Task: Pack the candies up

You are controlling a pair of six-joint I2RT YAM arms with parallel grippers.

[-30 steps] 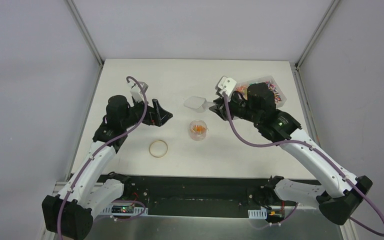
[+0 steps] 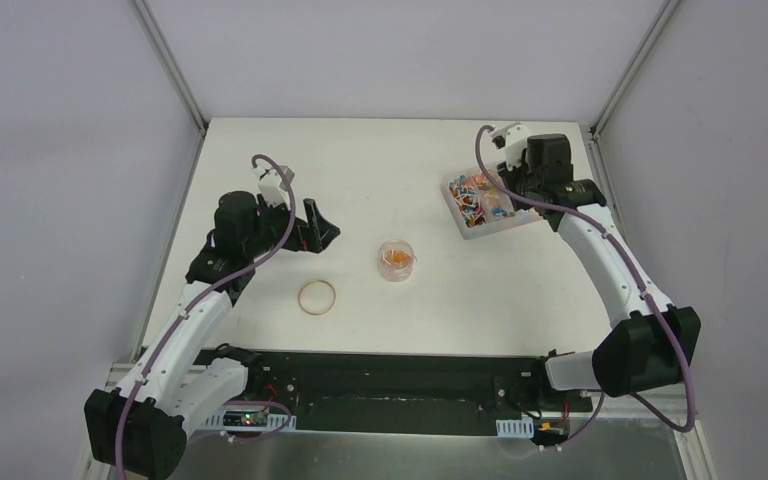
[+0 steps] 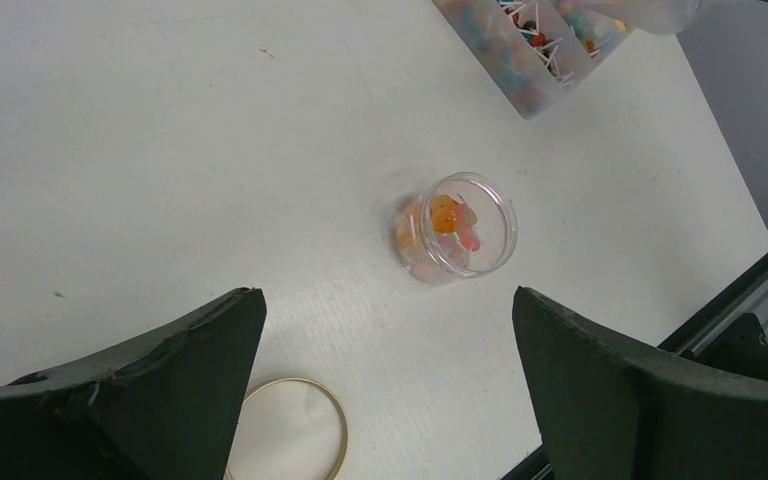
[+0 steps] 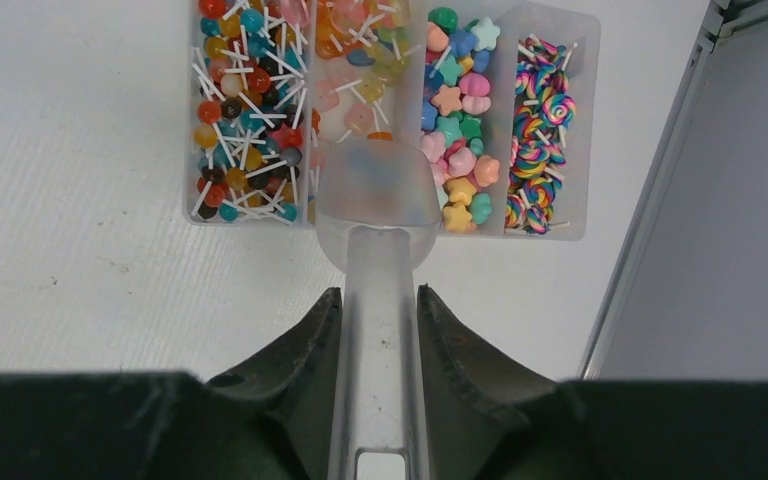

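A divided clear tray (image 4: 590, 120) of candies sits at the back right, with lollipops (image 4: 245, 140), gummy-like pieces, pastel shapes (image 4: 460, 150) and swirl lollipops (image 4: 540, 140) in separate compartments. My right gripper is shut on the handle of a translucent scoop (image 4: 378, 195), whose bowl overlaps the near edge of the tray in the right wrist view; whether it touches the tray I cannot tell. A clear open jar (image 3: 468, 225) with some orange and pink candies inside stands mid-table. To the jar's left my left gripper is open and empty.
A thin ring (image 2: 317, 297), light tan, lies flat on the table left of the jar. The table (image 2: 380, 160) is otherwise bare behind and to the right of the jar. Walls stand close to the tray's right side.
My right arm has swung with the scoop from behind the jar to the back right, over the tray. The left arm has barely moved; jar and ring are unmoved.
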